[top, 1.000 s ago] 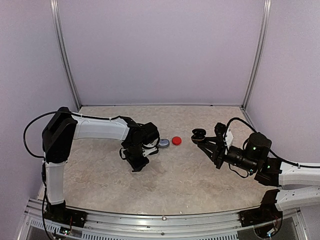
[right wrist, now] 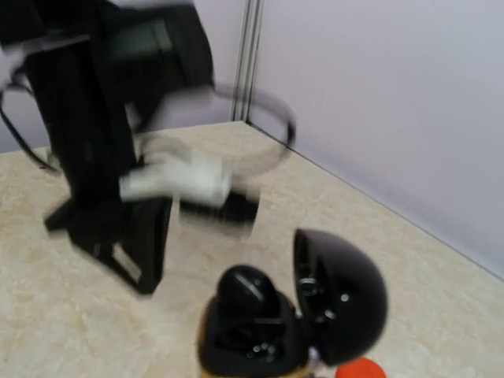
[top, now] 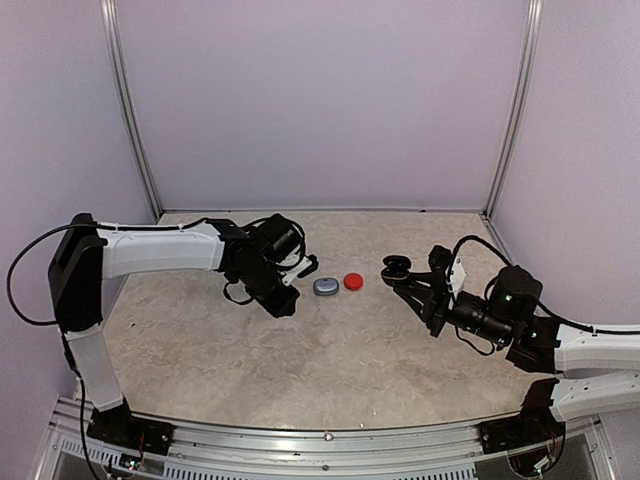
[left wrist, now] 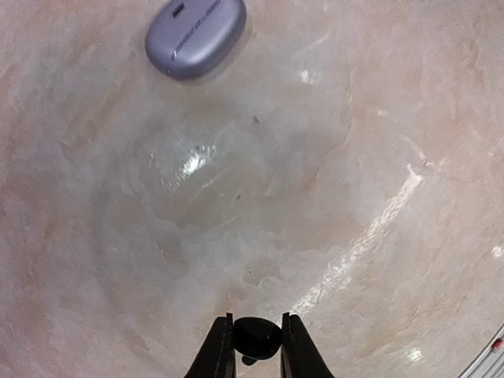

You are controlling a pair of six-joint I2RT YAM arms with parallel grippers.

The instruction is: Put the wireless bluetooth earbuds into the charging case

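Observation:
My right gripper [top: 398, 282] holds a black charging case [right wrist: 339, 295] up in the air at centre right. Its lid stands open and a black earbud [right wrist: 246, 291] sits in one side of it. My left gripper, shown blurred in the right wrist view, is shut on a small black earbud, above the table left of the case.
A silver-lilac oval case [left wrist: 197, 35] and a red round object [top: 353, 281] lie on the table [top: 330, 370] between the arms. The front of the table is clear. Walls bound the sides and back.
My left gripper and arm have risen and moved back, away from the front edge. The right arm looks unmoved.

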